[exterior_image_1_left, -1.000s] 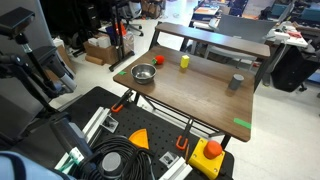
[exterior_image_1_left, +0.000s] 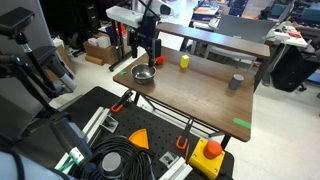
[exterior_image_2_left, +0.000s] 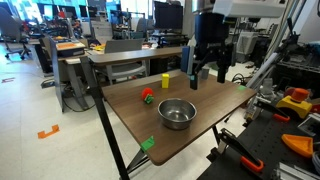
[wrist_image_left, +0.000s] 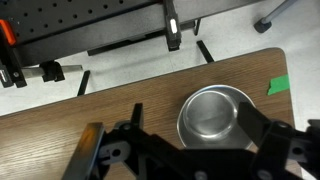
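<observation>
A round silver bowl (exterior_image_1_left: 144, 75) rests empty near the left corner of the wooden table. My gripper (exterior_image_1_left: 144, 48) stands open in the air above that end of the table, its fingers apart and nothing between them. From the other side, the bowl (exterior_image_2_left: 178, 114) shows below and left of the gripper (exterior_image_2_left: 206, 78). In the wrist view the bowl (wrist_image_left: 208, 112) lies under the hand, toward the right finger, which overlaps its edge. A small red object (exterior_image_1_left: 159, 60), a yellow one (exterior_image_1_left: 184, 61) and a grey cup (exterior_image_1_left: 236, 82) also stand on the table.
Green tape pieces (exterior_image_1_left: 242, 123) mark the table's corners. A yellow box with a red button (exterior_image_1_left: 208, 155) and an orange wedge (exterior_image_1_left: 139, 138) lie on the black base at the front. The middle and right of the tabletop are mostly clear.
In exterior view 1 the gripper has come down from the top of the picture toward the bowl's end of the table. The bowl and other objects stay put.
</observation>
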